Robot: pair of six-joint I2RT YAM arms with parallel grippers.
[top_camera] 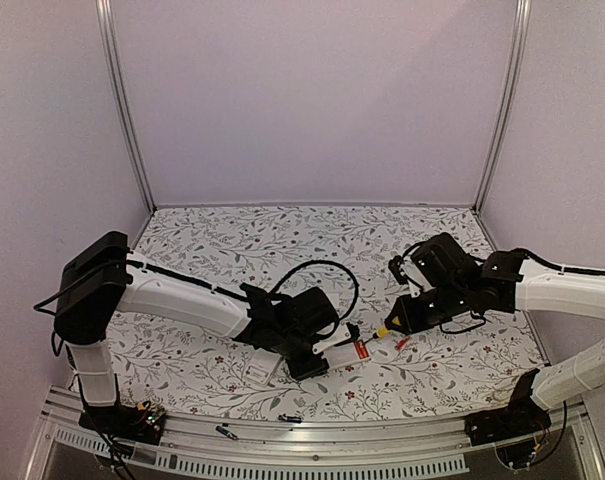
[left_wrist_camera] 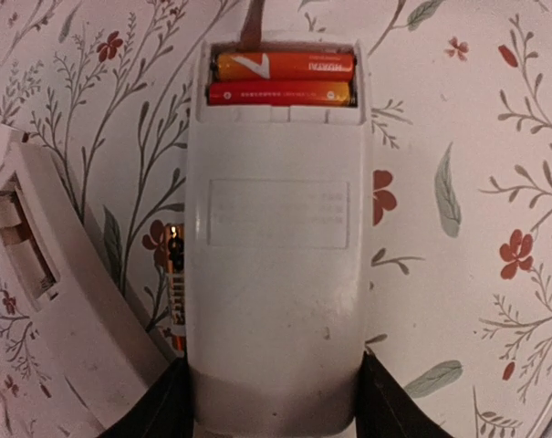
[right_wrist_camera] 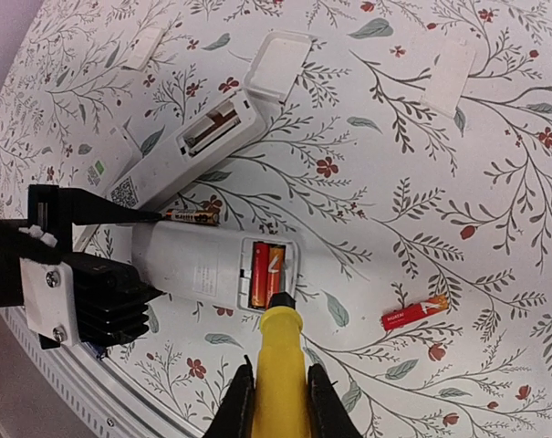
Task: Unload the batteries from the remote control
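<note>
The white remote control (left_wrist_camera: 276, 292) lies back side up, its battery compartment exposed. Two orange-red batteries, an upper battery (left_wrist_camera: 285, 66) and a lower battery (left_wrist_camera: 280, 93), sit side by side in it. My left gripper is open, its fingers on either side of the remote's far end from the compartment. In the right wrist view my right gripper is shut on a tool with a yellow handle (right_wrist_camera: 282, 365). The tool's thin shaft (left_wrist_camera: 252, 26) reaches the compartment's end wall, beside the upper battery; whether its tip touches that battery cannot be told.
A loose orange-red battery (right_wrist_camera: 414, 313) lies to the right on the patterned cloth. Another battery (right_wrist_camera: 192, 216) lies against the remote's side. A second white remote (right_wrist_camera: 180, 155) with an empty compartment and a white cover (right_wrist_camera: 279, 66) are beyond it.
</note>
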